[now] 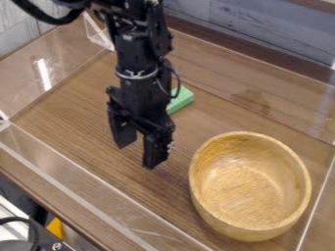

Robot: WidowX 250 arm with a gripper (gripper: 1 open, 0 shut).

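Observation:
My black gripper (141, 145) hangs low over the wooden tabletop at the centre, open, with nothing visible between its fingers. A green object (181, 99) lies behind the arm, just right of it and partly hidden. A large tan bowl (249, 208) sits to the right front of the gripper, apart from it.
The wooden tabletop (78, 137) is clear to the left and at the back right. Walls and a clear panel border the back and left. A yellow object and black cable are at the lower left, off the table edge.

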